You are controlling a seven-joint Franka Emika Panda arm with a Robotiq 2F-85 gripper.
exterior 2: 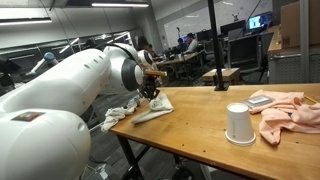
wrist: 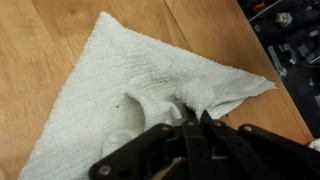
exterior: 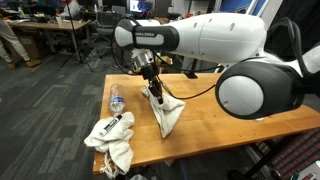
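Note:
A white cloth [exterior: 169, 115] lies rumpled on the wooden table in exterior view 1, with one fold raised. My gripper [exterior: 156, 92] is shut on that fold at the cloth's far part. In the wrist view the cloth [wrist: 85, 95] spreads flat to the left, bunches up at my gripper, and runs out to a corner on the right. The fingertips are partly covered by cloth. In exterior view 2 the same cloth [exterior 2: 158, 106] lies by the table's far end, below the arm.
A clear bottle [exterior: 117, 101] lies on its side near the left edge. A second white cloth [exterior: 112, 145] with a dark item on it hangs over the near left corner. A white cup [exterior 2: 238, 124] and pink cloth [exterior 2: 288, 118] occupy the other end; the middle is bare.

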